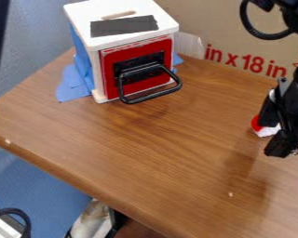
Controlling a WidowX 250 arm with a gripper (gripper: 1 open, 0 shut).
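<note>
A black robot gripper (283,139) hangs at the right edge, low over the wooden table (139,177). Just behind it, partly hidden, is a small red and white object (260,124). Whether the fingers hold anything or stand open is unclear. A white toy oven (108,23) with a red front and a black handle (152,91) stands at the back left on a blue cloth (71,85).
A cardboard panel (238,37) with red printing backs the table. The middle and front of the table are clear. Dark cables and light items lie beyond the lower left edge.
</note>
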